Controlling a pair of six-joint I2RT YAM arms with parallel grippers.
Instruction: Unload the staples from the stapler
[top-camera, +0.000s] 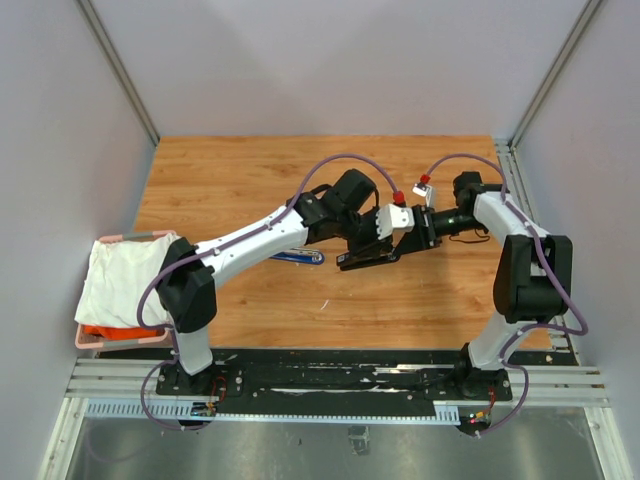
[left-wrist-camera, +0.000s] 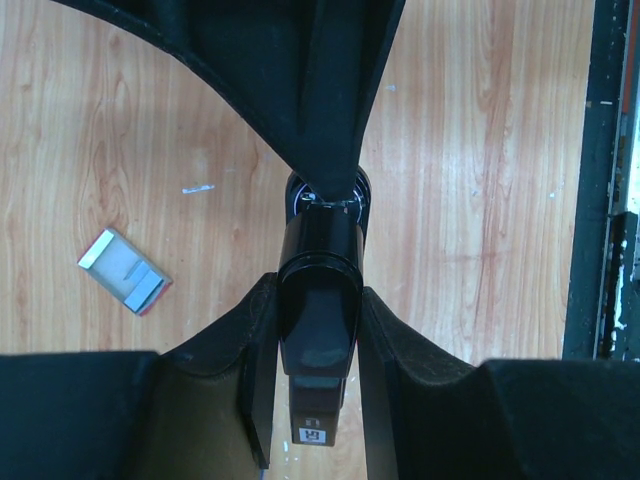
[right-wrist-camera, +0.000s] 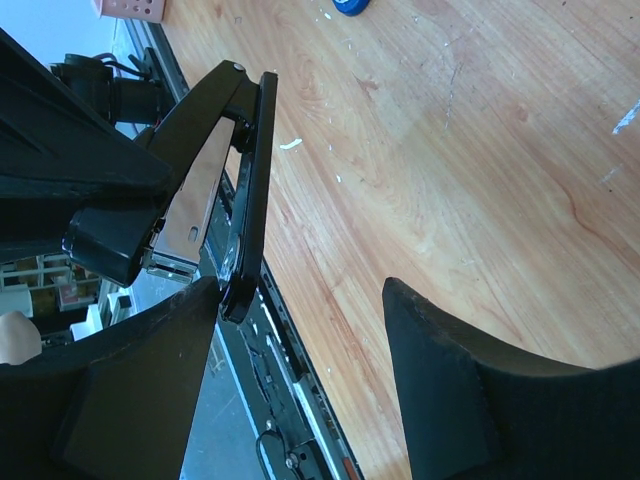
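Note:
A black stapler (left-wrist-camera: 320, 335) hangs above the table with my left gripper shut on it, one finger on each side. In the right wrist view, the stapler (right-wrist-camera: 252, 190) shows from the side, its jaws parted and a metal plate (right-wrist-camera: 192, 205) between the black parts. My right gripper is part open. One finger (right-wrist-camera: 190, 330) comes up against the stapler's free end, while the other stands apart over bare table. From above, the stapler (top-camera: 366, 259) lies between both grippers. Whether staples are inside cannot be seen.
A small grey-and-blue box (left-wrist-camera: 125, 270) lies on the wooden table (top-camera: 290, 320). A blue item (top-camera: 299, 256) is partly hidden under my left arm. At far left stands a pink basket (top-camera: 88, 341) with white cloth. The front of the table is mostly clear.

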